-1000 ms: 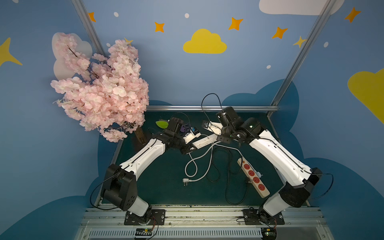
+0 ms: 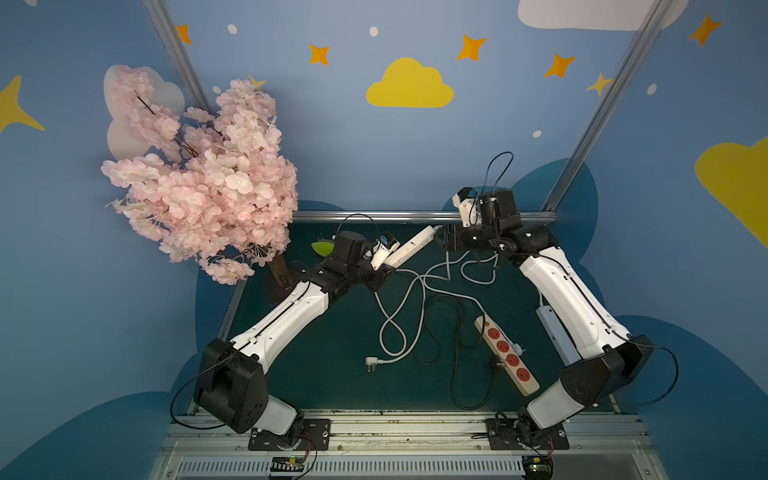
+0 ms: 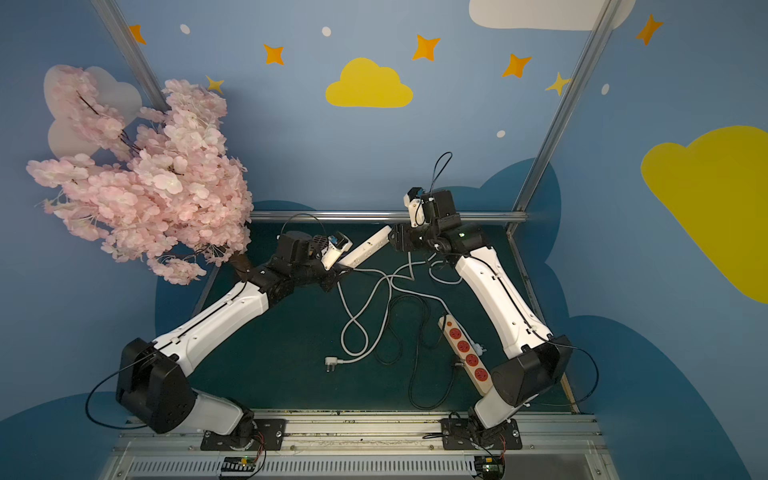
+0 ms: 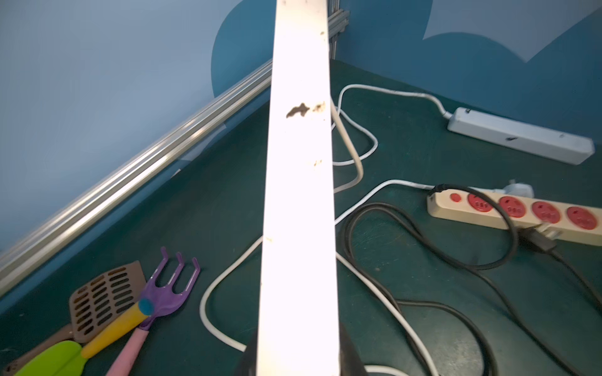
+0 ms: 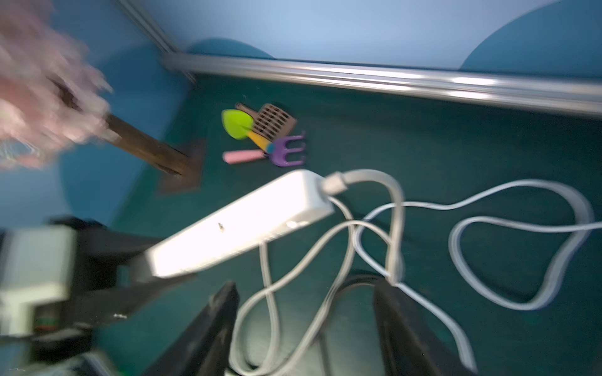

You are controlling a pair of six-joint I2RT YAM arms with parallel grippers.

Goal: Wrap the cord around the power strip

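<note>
Held up in the air, tilted, is a long white power strip (image 5: 241, 219); my left gripper (image 2: 387, 269) is shut on its near end. Its faces look bare in the left wrist view. From the far end the strip's cord (image 5: 393, 213) bends over and hangs toward the table, where loose white loops (image 2: 400, 316) lead to a plug (image 2: 371, 361). My right gripper stands open near that far end, blurred, with its two fingers (image 5: 210, 332) apart. The cord drops close to the other finger; nothing shows gripped.
A cream power strip (image 2: 505, 352) with red sockets and a black cord (image 2: 454, 360) lie at the right. Another white strip (image 4: 520, 134) rests beyond. Toy garden tools (image 5: 269, 134) lie near the back rail, beside a blossom tree (image 2: 216, 176).
The strip has risen and swung toward the back, its far end now higher. My right gripper has moved from over that end to its right, also upward and back.
</note>
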